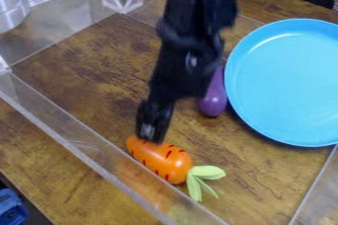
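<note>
A black gripper hangs in the middle of the camera view, motion-blurred, its fingertips just above the upper left end of an orange toy carrot. Whether its fingers are open or shut is too blurred to tell. The carrot lies on the wooden floor at the lower middle, green leaves pointing right. A purple eggplant lies right of the gripper, partly behind it, beside a blue plate.
Clear plastic walls border the wooden floor on the left and near side. A small blue object sits outside at the lower left. The floor left of the gripper is clear.
</note>
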